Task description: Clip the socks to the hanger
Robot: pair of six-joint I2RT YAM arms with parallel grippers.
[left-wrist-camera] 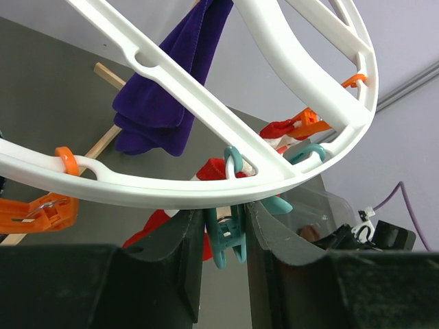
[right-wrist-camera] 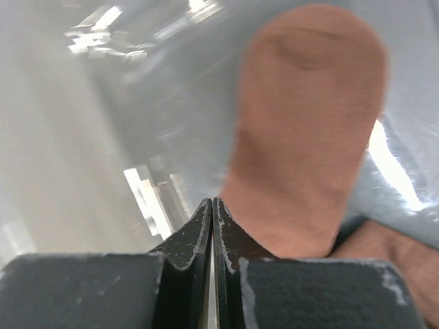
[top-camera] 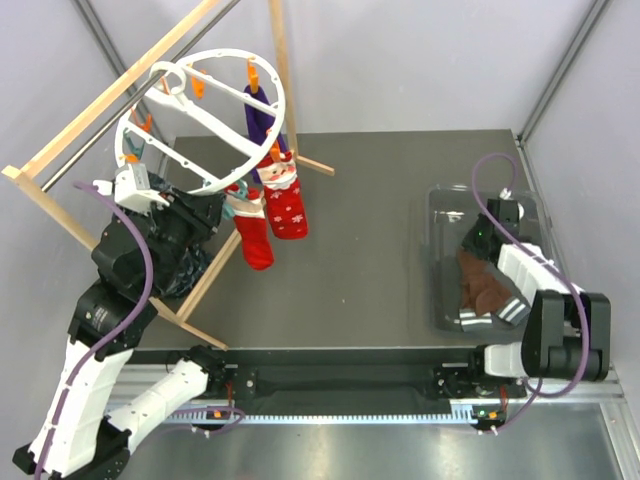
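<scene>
Brown socks [top-camera: 480,285] with striped cuffs lie in the clear bin at the right. In the right wrist view, a brown sock [right-wrist-camera: 305,130] lies beyond and right of the right gripper, which is shut with nothing between its fingertips. The sock is outside those fingers. The white round hanger [top-camera: 215,120] hangs from the wooden frame at upper left. At its rim, my left gripper has its fingers pressed on both sides of a teal clip [left-wrist-camera: 228,241]. A purple sock [left-wrist-camera: 161,103] and red Christmas socks [top-camera: 285,205] hang from clips.
The clear bin [top-camera: 436,200] has raised walls around the right arm's work area. Orange clips [left-wrist-camera: 51,214] line the hanger rim. The wooden frame [top-camera: 110,85] stands beside the left arm. Bare grey table [top-camera: 360,240] lies between hanger and bin.
</scene>
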